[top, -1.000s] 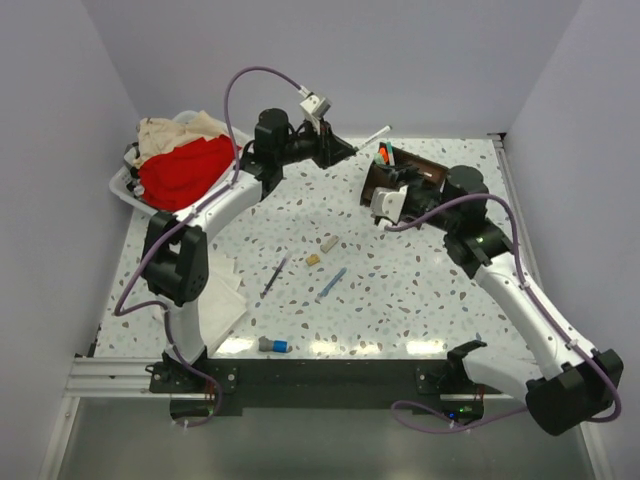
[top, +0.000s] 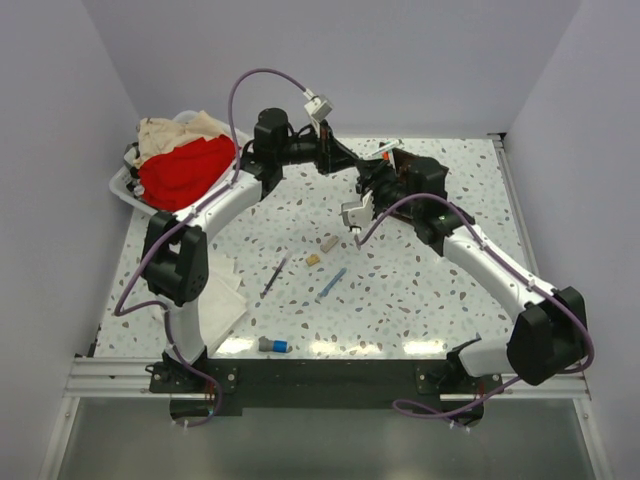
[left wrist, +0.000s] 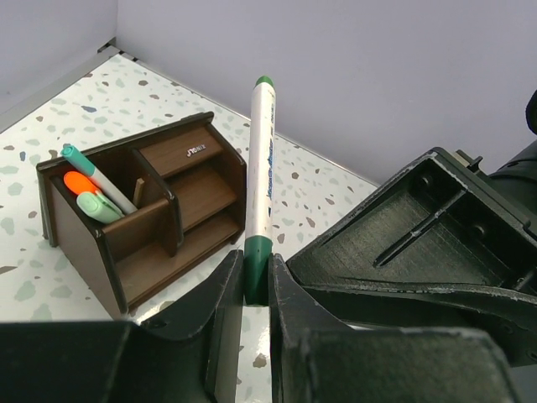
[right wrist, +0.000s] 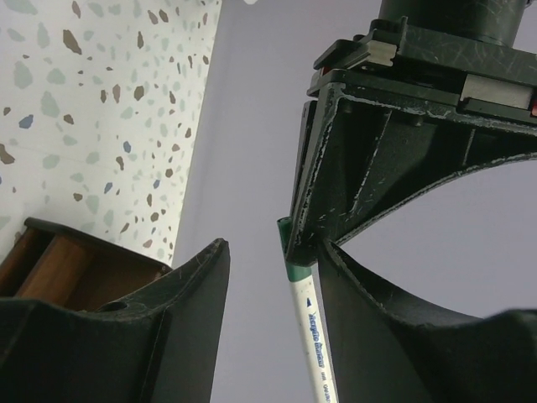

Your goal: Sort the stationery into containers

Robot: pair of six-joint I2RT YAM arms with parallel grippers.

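My left gripper is shut on the green-ended white pen, held upright in the left wrist view. My right gripper is part open beside that pen, its fingertips close to my left gripper's. Behind them a brown wooden organizer stands on the table, holding a teal-capped pen, an orange item and a light green item. On the table lie a blue item, a dark pen, a yellow piece, a beige piece and a blue-grey item.
A white basket with red and beige cloths stands at the back left. White cloths lie at the front left. The front right of the table is clear.
My right gripper has moved left toward my left gripper and the pen it holds. The left arm has shifted slightly right over the last second.
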